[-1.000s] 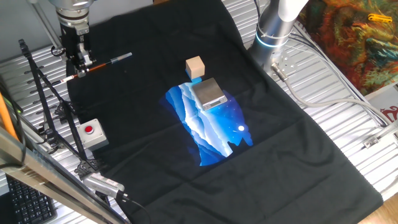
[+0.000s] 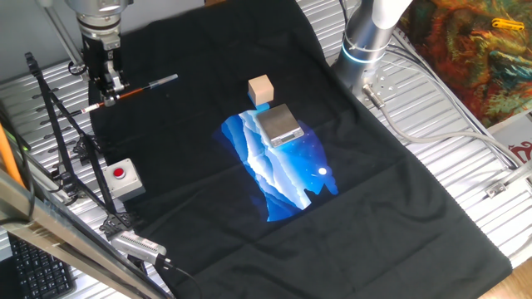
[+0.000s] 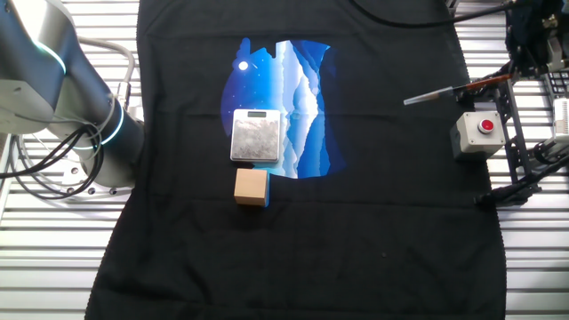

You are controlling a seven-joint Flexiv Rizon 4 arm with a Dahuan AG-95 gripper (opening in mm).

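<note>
At the upper left of exterior view 1, my gripper [image 2: 110, 95] points down and is shut on a thin brush-like stick [image 2: 148, 87]. The stick lies nearly level across the fingers, with an orange-brown shaft, a dark band and a pale grey end. In exterior view 2, the gripper is partly cut off at the right edge, while the stick [image 3: 433, 95] reaches leftward over the black cloth. A silver square scale [image 3: 256, 137] rests on the blue mountain print of the cloth. Beside the scale sits a light wooden cube [image 2: 261, 89] with a blue side; the gripper is well away from both.
A grey box with a red button [image 2: 120, 174] stands at the cloth's left edge, near a black frame [image 2: 76, 133]. The robot base [image 2: 363, 50] is at the upper right. Much of the black cloth [image 2: 366, 241] is bare.
The stick's grey end sits very slightly lower in exterior view 1 than before. The scale and cube have not moved.
</note>
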